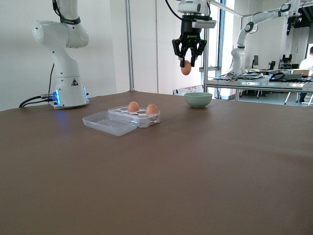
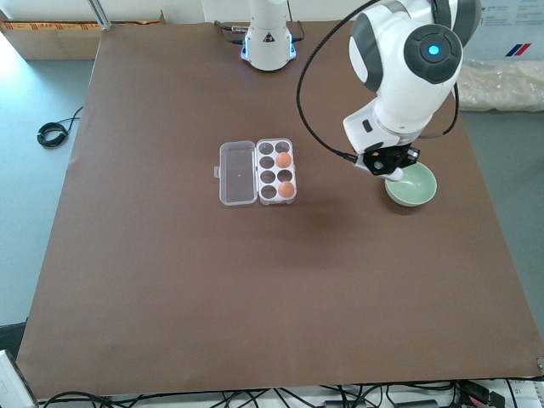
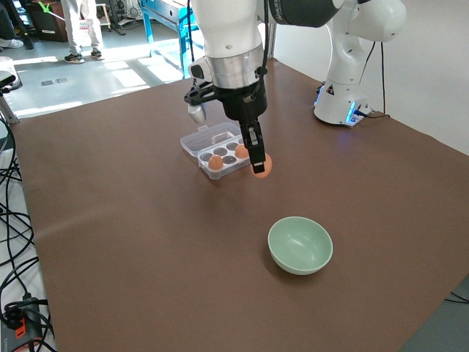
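My gripper [image 1: 188,60] hangs above the table, shut on an egg [image 1: 186,69], which also shows behind the fingers in the right view [image 3: 264,167]. The open clear plastic carton [image 2: 240,172] holds two eggs [image 2: 284,160] [image 2: 286,189] in its right half. A pale green bowl [image 2: 410,191] [image 1: 198,99] [image 3: 300,245] stands to the right of the carton; in the left view the gripper housing [image 2: 387,160] is over its upper left edge, and the held egg is hidden there.
My white base [image 2: 269,47] stands at the back of the brown table [image 2: 255,289]. The middle and front of the table are clear. Cables run along the table's outer edge.
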